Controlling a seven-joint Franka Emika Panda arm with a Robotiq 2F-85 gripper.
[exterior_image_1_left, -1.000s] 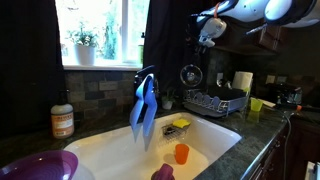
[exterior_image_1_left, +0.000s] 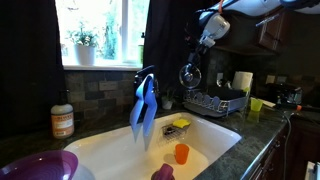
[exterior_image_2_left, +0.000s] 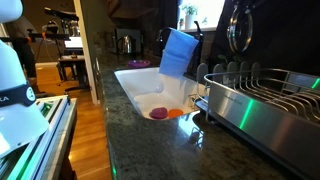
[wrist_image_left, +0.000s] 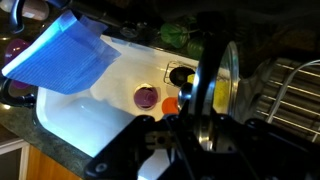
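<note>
A round, glass-looking lid with a metal rim hangs upright below my gripper (exterior_image_1_left: 204, 43), high over the right part of the sink (exterior_image_1_left: 205, 137). In the wrist view the lid (wrist_image_left: 212, 85) appears almost edge-on, with my gripper shut on it. Its exact grip point is dark and hard to make out. Exterior view 2 has the lid (exterior_image_2_left: 240, 32) above the dish rack (exterior_image_2_left: 255, 113), clear of it.
Blue cloth (exterior_image_1_left: 143, 108) drapes over the faucet. Inside the sink are an orange cup (exterior_image_1_left: 181, 153), a purple-red item (exterior_image_1_left: 163, 173) and a yellow sponge (exterior_image_1_left: 181, 122). A soap bottle (exterior_image_1_left: 62, 118) and purple bowl (exterior_image_1_left: 40, 167) stand left. Dark counter (exterior_image_2_left: 190, 150) in front is clear.
The arm has shifted slightly, with the lid still hanging from it. The sink items and cloth have stayed put.
</note>
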